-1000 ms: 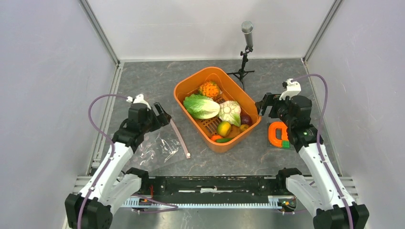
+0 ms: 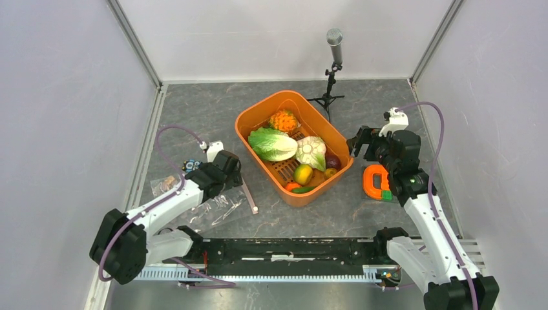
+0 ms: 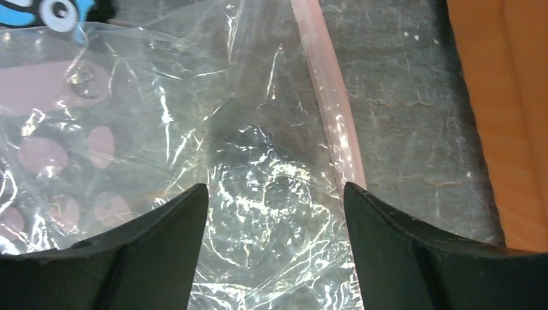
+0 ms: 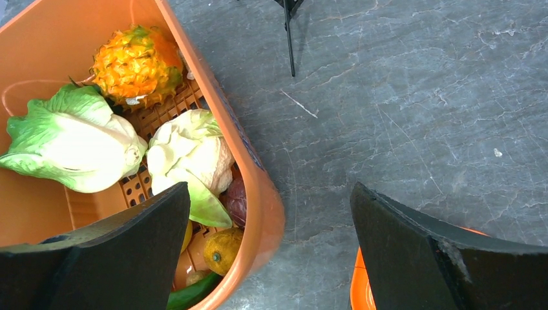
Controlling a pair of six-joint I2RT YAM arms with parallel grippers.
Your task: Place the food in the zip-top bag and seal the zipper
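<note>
The clear zip top bag [image 3: 258, 174] lies flat on the grey table at the left, its pinkish zipper strip [image 3: 333, 110] running along its right side. In the left wrist view my left gripper is above the bag, fingers apart, nothing held; the zipper passes by its right fingertip. An orange basket [image 2: 258, 169] in the middle holds the food: a lettuce [image 2: 273, 144], a pale cabbage-like head [image 2: 311, 152], an orange spiky fruit [image 2: 283, 121] and several smaller pieces. My right gripper hangs open at the basket's right rim, empty.
A microphone on a small stand [image 2: 333, 64] is behind the basket. An orange ring-shaped object [image 2: 369, 181] lies near the right arm. A blue-and-black item [image 3: 55, 13] sits by the bag's far left. Table between the basket and front edge is clear.
My left arm has swung over the bag, its gripper turning from pointing up and right to pointing down toward the zipper side. The right arm and the food basket look unchanged.
</note>
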